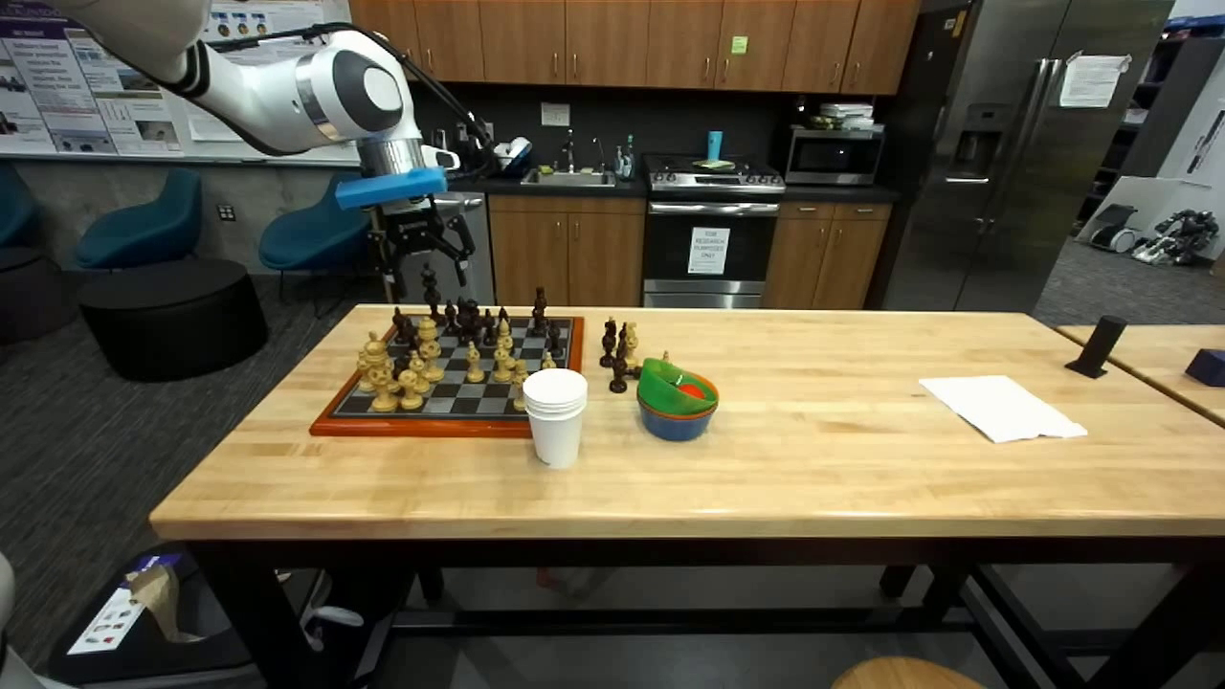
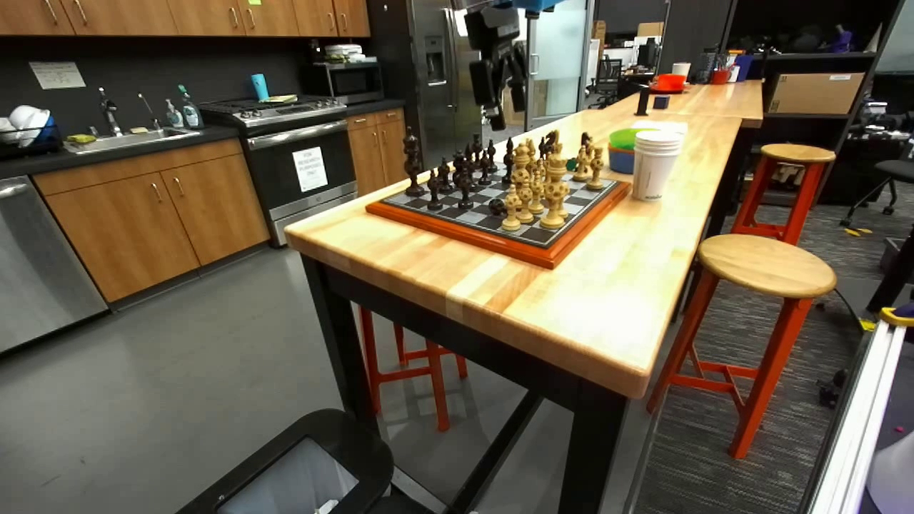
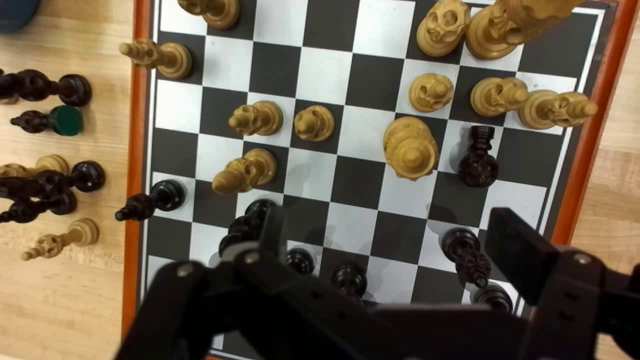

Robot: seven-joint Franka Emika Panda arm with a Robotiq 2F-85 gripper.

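A chessboard (image 1: 459,426) with an orange-brown border lies at the left of the table, dark and light pieces spread across it. My gripper (image 1: 427,271) hangs above the board's far left part, clear of the pieces. From above, its black fingers (image 3: 517,252) stand wide open with nothing gripped. Between and below them show a dark piece (image 3: 465,255) near the right finger and several others. One dark piece (image 3: 478,161) lies on its side among the light ones. A large light piece (image 3: 411,150) stands near the board's middle; the gripper body hides some dark pieces.
Stacked white cups (image 1: 556,419) stand at the board's near right corner. Nested bowls (image 1: 678,423), green and blue, sit right of them. Several chess pieces (image 1: 619,358) stand off the board. A white sheet (image 1: 1001,409) lies farther right; the table between is clear.
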